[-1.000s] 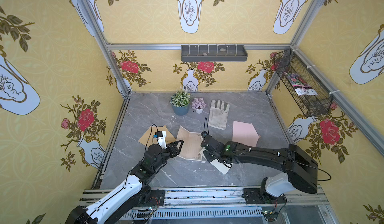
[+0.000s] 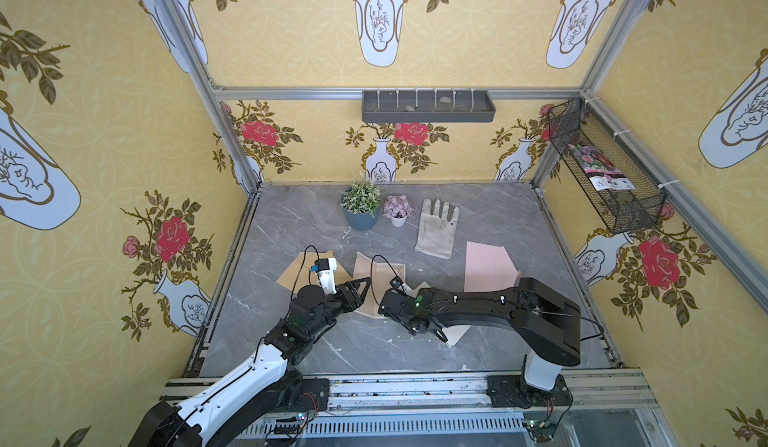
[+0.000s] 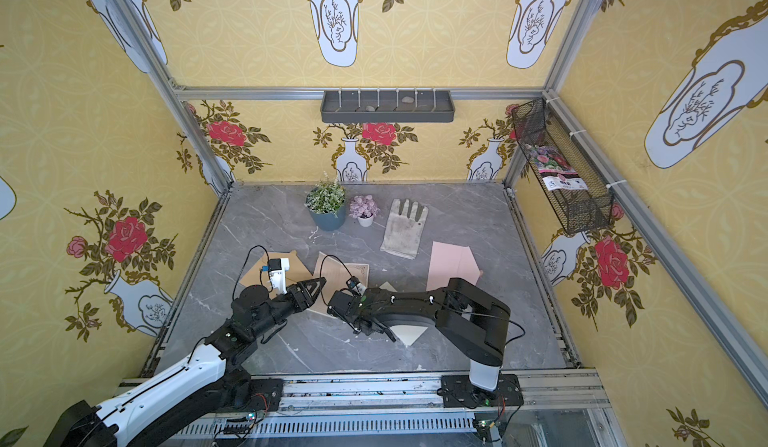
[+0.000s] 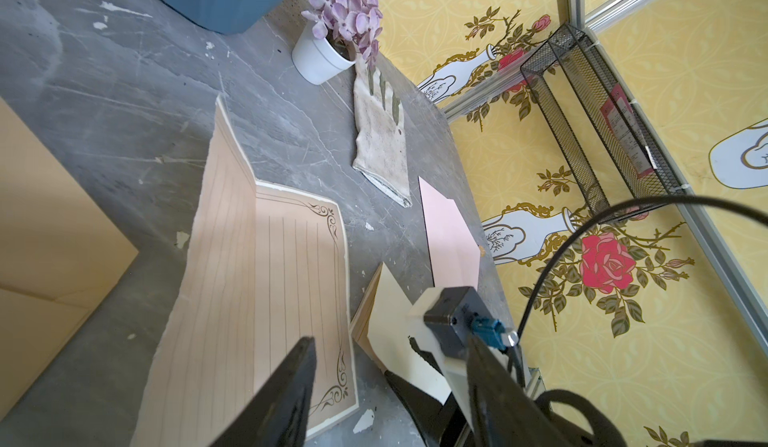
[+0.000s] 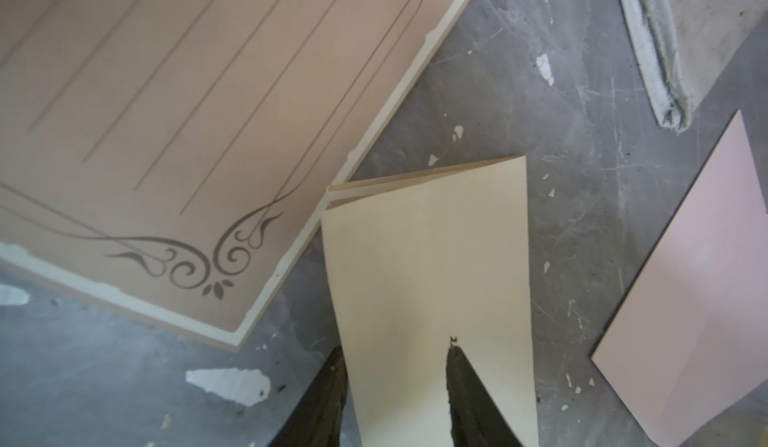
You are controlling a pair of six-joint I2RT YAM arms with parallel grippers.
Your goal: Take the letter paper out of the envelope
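The lined letter paper (image 4: 300,287) lies partly unfolded on the table, one panel tilted up along a crease. To its left is a tan envelope (image 4: 48,263), apart from it. A cream folded piece (image 5: 424,287), perhaps an envelope, rests by the letter's right corner, its upper edge slightly parted. Over the letter, my left gripper stands open and empty. My right gripper is above the cream piece with its fingers apart; I cannot tell whether they touch it. In both top views the right arm covers part of the letter and cream piece.
A pink envelope-shaped paper (image 2: 489,268) lies to the right, and a work glove (image 2: 437,229) behind it. A blue flowerpot (image 2: 361,219) and a small white pot (image 2: 397,220) stand at the back. The table's back right area is free.
My right gripper has moved left. The left gripper moved only a little to the right. The tan envelope stayed in place.
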